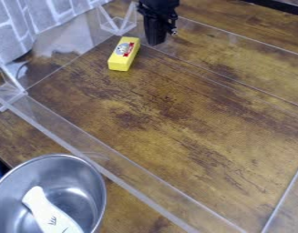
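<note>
A black gripper [159,25] is at the top centre of the camera view, partly cut off by the frame edge; whether its fingers are open or shut cannot be made out. Just below and left of it, a yellow box [123,55] with a printed label lies on the wooden surface, apart from the gripper.
A steel bowl [87,191] holding a white-handled utensil [47,211] sits at bottom left. Clear plastic walls border the wooden floor [188,127], whose middle and right are bare. A grey quilted cloth [29,23] fills the top left, and a dark blue object shows at the left edge.
</note>
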